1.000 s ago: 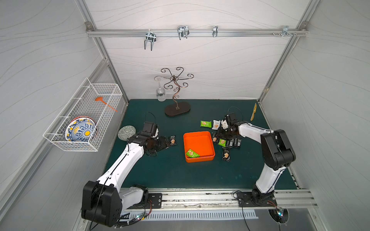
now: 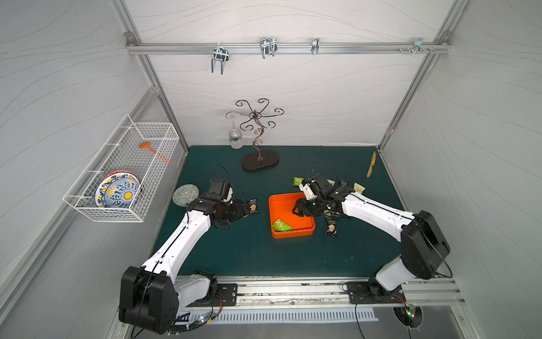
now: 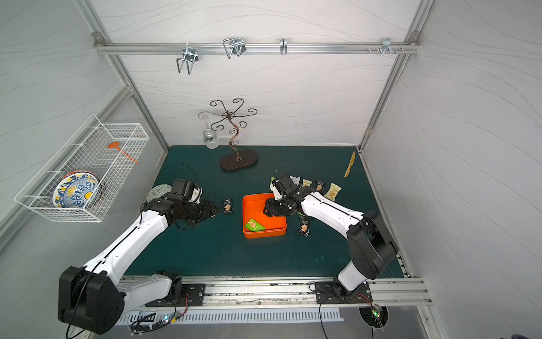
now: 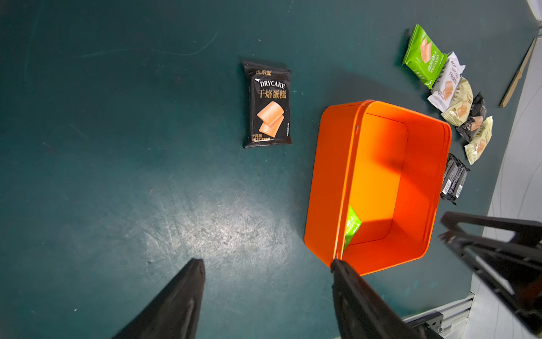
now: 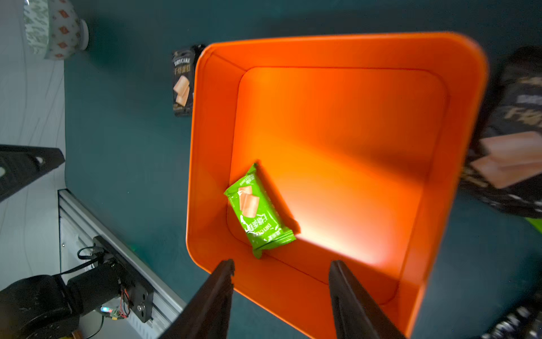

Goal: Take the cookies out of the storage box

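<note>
The orange storage box point(image 5: 338, 130) stands open near the middle of the table. One green cookie packet point(image 5: 257, 214) lies on its floor, close to one wall. Above the box hangs my right gripper, open and empty, its fingers point(image 5: 211, 299) spread over the box edge in the right wrist view. A black cookie packet point(image 4: 269, 105) lies flat on the table left of the box. My left gripper hovers left of the box, fingers apart, with only table between them. Outside the box lies another green packet point(image 4: 424, 56), beyond its far side.
Beside the box lie more packets, among them a white packet point(image 4: 447, 82) and a black packet point(image 2: 330, 227). A knife point(image 2: 371, 164) lies at the back right, and a metal stand point(image 2: 259, 159) is at the back. The table front is clear.
My right arm has swung left from above the packets on the right to over the orange box. The left arm stays where it was, and the green packet in the box has not moved.
</note>
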